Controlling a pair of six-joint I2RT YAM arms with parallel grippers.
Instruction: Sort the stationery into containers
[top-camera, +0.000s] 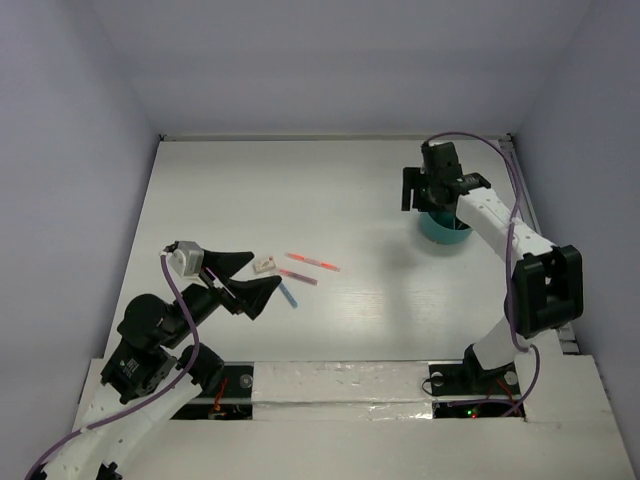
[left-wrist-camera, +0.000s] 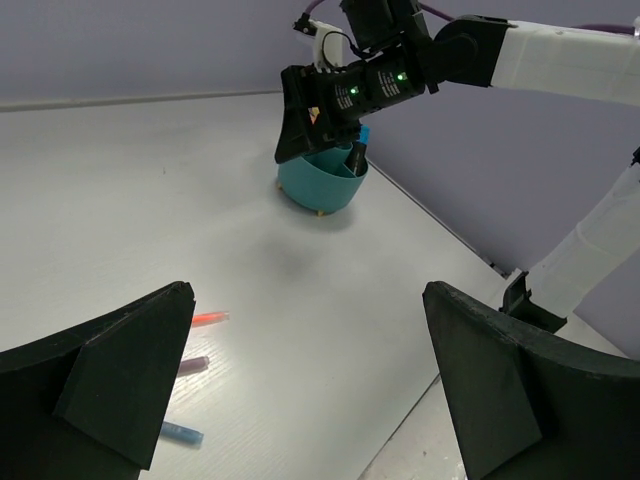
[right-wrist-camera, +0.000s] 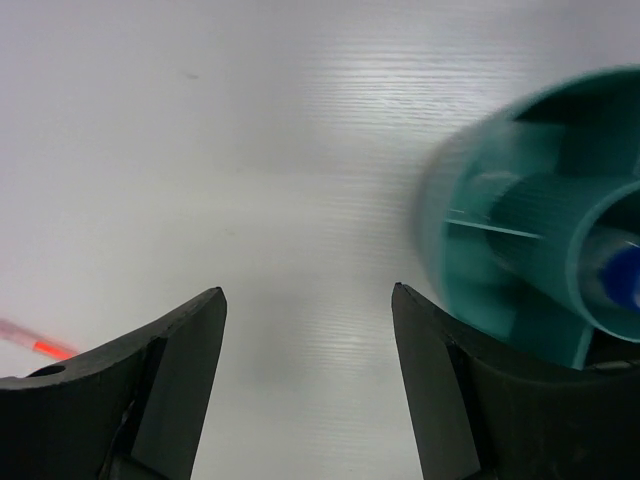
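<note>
A teal divided container (top-camera: 445, 231) stands at the back right, with dark and blue items inside, seen in the left wrist view. My right gripper (top-camera: 412, 188) hangs open at its upper left, nothing between the fingers. An orange-red stick (top-camera: 312, 261), a purple-pink stick (top-camera: 298, 276), a blue stick (top-camera: 289, 295) and a small pale item (top-camera: 264, 264) lie on the table's middle left. My left gripper (top-camera: 255, 275) is open and empty just left of them.
Walls surround the white table (top-camera: 230, 180) at back and sides. The back and centre of the table are otherwise clear. The front edge has metal strips and cables.
</note>
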